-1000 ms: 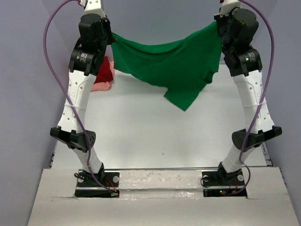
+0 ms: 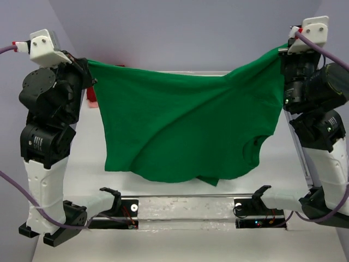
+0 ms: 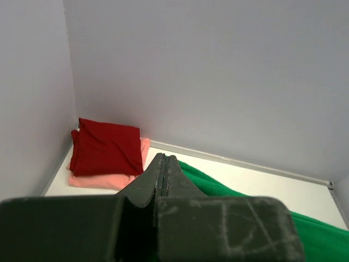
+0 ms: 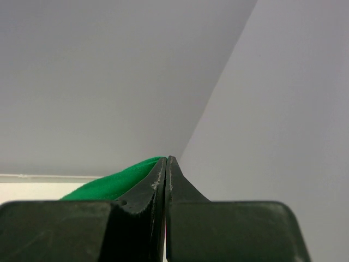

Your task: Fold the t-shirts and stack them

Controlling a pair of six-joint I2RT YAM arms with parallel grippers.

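Note:
A green t-shirt (image 2: 185,125) is spread wide between my two grippers, its top edge pulled nearly straight and its lower part billowing toward the robot's base. At its far left corner my left gripper (image 2: 91,70) is shut on the cloth; in the left wrist view the green fabric (image 3: 212,184) runs off to the right from the closed fingertips. The opposite corner is pinched by my right gripper (image 2: 284,50), also shut, with green cloth (image 4: 117,183) leaving its tips to the left. Whether the hem touches the table cannot be told.
A folded dark red shirt (image 3: 109,148) lies on a folded pink one (image 3: 101,180) at the table's back left corner. Bare white table (image 2: 87,164) shows around the green cloth. Grey walls stand close at the back and sides.
Both arms have spread apart and come back toward the base, stretching the green shirt. Its lower part has swung from hanging short to spreading broadly toward the base.

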